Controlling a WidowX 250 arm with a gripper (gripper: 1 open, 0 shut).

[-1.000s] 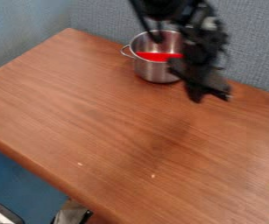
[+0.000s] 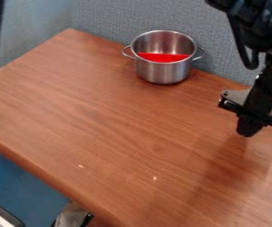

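A steel pot with two side handles stands at the back of the wooden table, with something red inside it. My gripper is at the right edge of the view, low over the table and to the right of the pot, apart from it. It is dark and looks shut, with nothing visible between its fingers.
The rest of the tabletop is clear. A grey padded wall runs behind it. Beyond the table's front left edge is blue floor, with some equipment at the bottom left corner.
My gripper has moved right, away from in front of the pot, and a little lower in the view. The pot is now unobscured.
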